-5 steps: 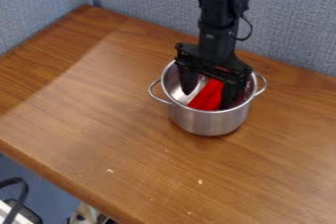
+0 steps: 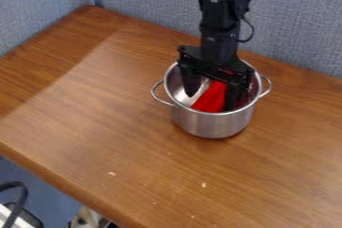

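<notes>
A steel pot [image 2: 211, 122] with two loop handles stands on the wooden table. Inside it lie a red object [image 2: 209, 99] and a light, whitish item [image 2: 194, 87] to its left. My black gripper [image 2: 214, 78] reaches down from above into the top of the pot, over these things. Its fingers are dark against the bright steel interior and stand apart, with the red object showing between them.
The wooden table [image 2: 94, 82] is clear to the left, front and right of the pot. Grey padded panels stand behind it. A cable lies off the table at the lower left.
The arm has shifted very slightly over the pot. The pot and the things in it look much the same.
</notes>
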